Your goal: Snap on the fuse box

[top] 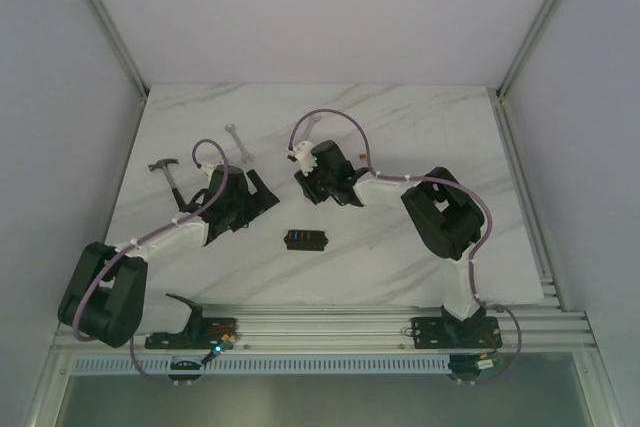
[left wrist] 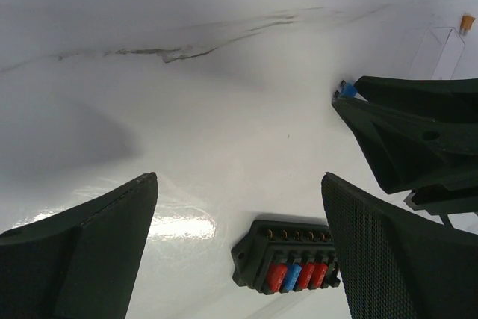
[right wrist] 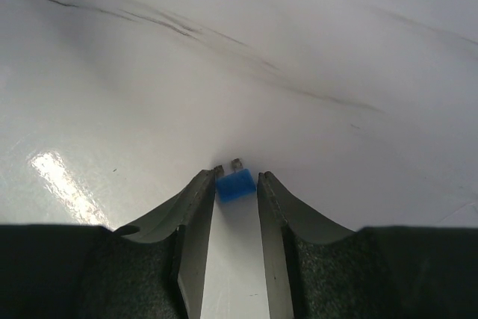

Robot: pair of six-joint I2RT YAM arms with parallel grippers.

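A small blue fuse (right wrist: 236,185) with two prongs lies on the white table between the fingertips of my right gripper, which is part open around it; whether it grips cannot be seen for sure. The black fuse box (top: 305,240) sits front centre in the top view; in the left wrist view its near side holds red and blue fuses, with a row of brass contacts behind. My left gripper stands open left of the box, nothing between its fingers.
A hammer (top: 163,164) lies at the far left, a wrench (top: 238,143) behind my left gripper and another behind the right one. A small orange piece (left wrist: 467,24) lies right of the right gripper. The table's front middle and right are otherwise clear.
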